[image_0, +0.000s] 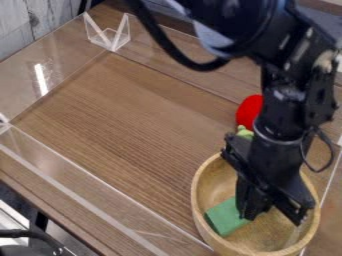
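My black gripper (261, 205) reaches down into a tan bowl (214, 180) at the lower right, its fingers close together over a green block (225, 218) lying in the bowl. The gripper hides much of the block, and whether anything sits between the fingertips is unclear.
A red object (249, 110) with something green below it is partly hidden behind the arm. A clear V-shaped stand (107, 30) stands at the back left. The wooden table (107, 130) is clear at left and centre; black cables lie at the lower left.
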